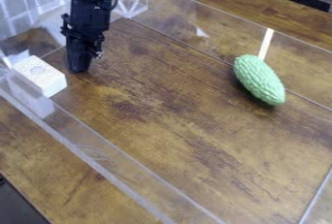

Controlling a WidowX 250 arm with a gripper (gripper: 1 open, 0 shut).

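Note:
The black gripper (pixel 78 61) is lowered to the wooden floor inside a clear-walled enclosure, at the upper left of the camera view, just above and right of a white block (pixel 39 76). It looks shut, with nothing visible between its fingers, though the dark tips are hard to make out. A green, bumpy oblong object (pixel 258 80), resembling a bitter melon, lies on the right side, apart from the gripper.
Transparent walls (pixel 126 173) border the work area on several sides. A pale strip (pixel 265 44) stands behind the green object. The middle and lower middle of the wooden surface (pixel 176 131) are clear.

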